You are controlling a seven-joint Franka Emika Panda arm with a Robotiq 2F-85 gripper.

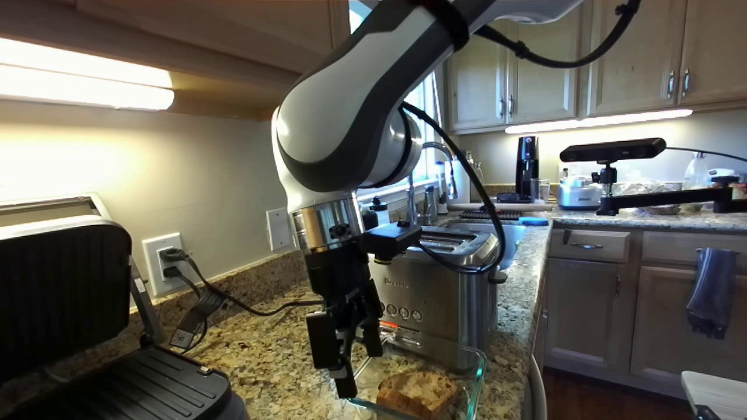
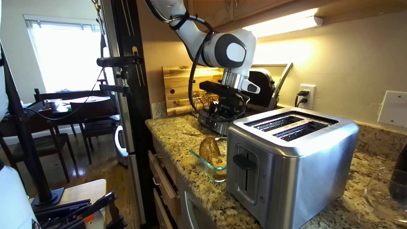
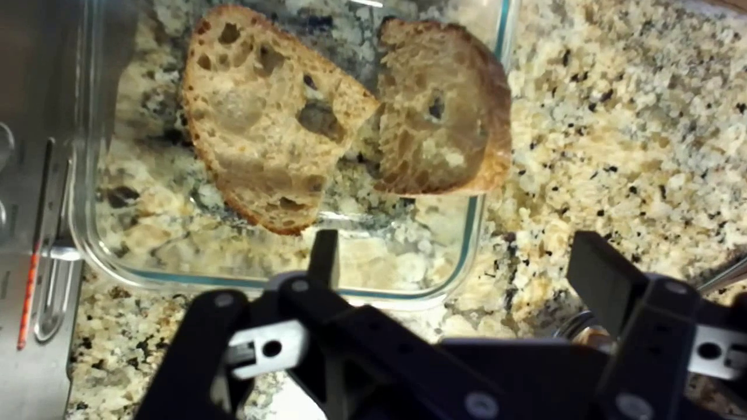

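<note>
Two bread slices are in a clear glass dish on the counter. In the wrist view the larger slice lies on the left, and the smaller slice leans at the dish's right side. My gripper is open and empty, its fingers wide apart. It stands beyond the dish's near edge in that view, away from both slices. In exterior view 1 the gripper hangs at the left rim of the dish, left of the bread.
A steel toaster stands right beside the dish. An open grill press with ridged plates is at the left, its cord running along the wall. Bare granite lies between grill and dish. The counter's front edge is close to the dish.
</note>
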